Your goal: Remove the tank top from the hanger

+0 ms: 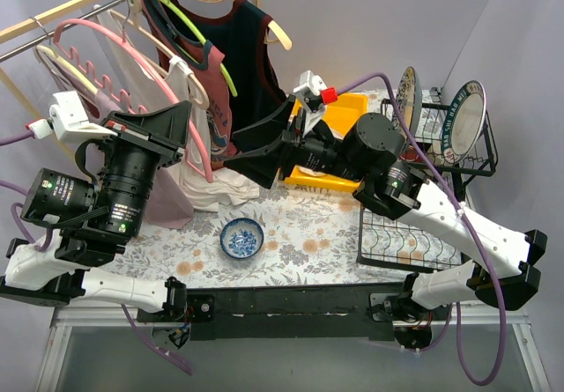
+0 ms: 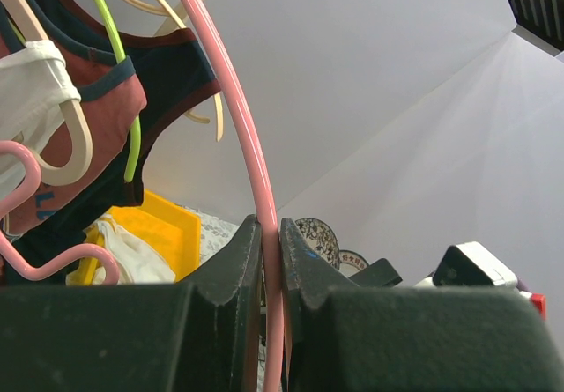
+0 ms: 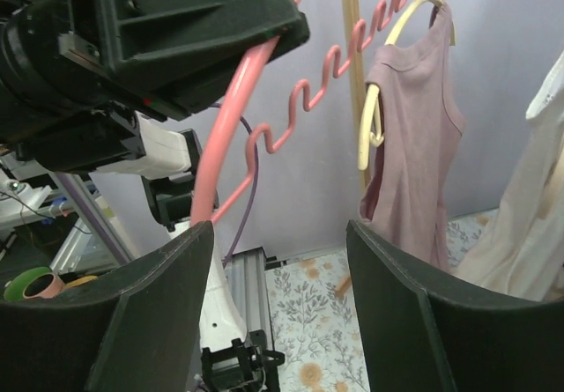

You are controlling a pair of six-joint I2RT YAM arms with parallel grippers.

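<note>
My left gripper (image 1: 181,129) is shut on the bar of a pink hanger (image 2: 240,114), which runs up between its fingers in the left wrist view; no garment shows on this hanger. To its right, my right gripper (image 1: 236,150) stands open, nothing between its fingers. In the right wrist view the pink hanger (image 3: 225,136) passes close to one of its fingertips (image 3: 198,242). A white top (image 3: 520,203) hangs on a cream hanger, and a mauve sleeveless top (image 3: 423,101) on a pale yellow one. Part of the white top is hidden behind the pink hanger from above.
A red-and-navy top and a dark top (image 1: 225,35) hang farther along the rail (image 1: 97,11). A yellow bin (image 1: 357,110) with white cloth stands behind the right arm. A blue-patterned bowl (image 1: 241,238) and a dish rack (image 1: 414,247) are on the table.
</note>
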